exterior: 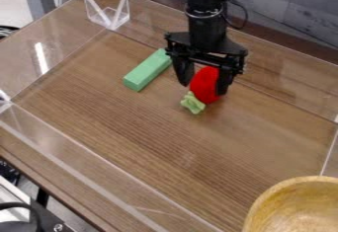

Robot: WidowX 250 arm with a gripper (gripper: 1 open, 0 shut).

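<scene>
My black gripper (204, 62) reaches down from the top centre, its fingers around a red rounded object (204, 86) with a green leafy top (193, 103). Whether the fingers touch or grip it I cannot tell. To the left lies a green rectangular block (148, 70) on the wooden table.
A clear plastic holder (107, 11) stands at the upper left. A yellow bowl (294, 211) sits at the lower right. The middle and lower table (132, 152) is otherwise bare. A black cable shows at the lower left edge.
</scene>
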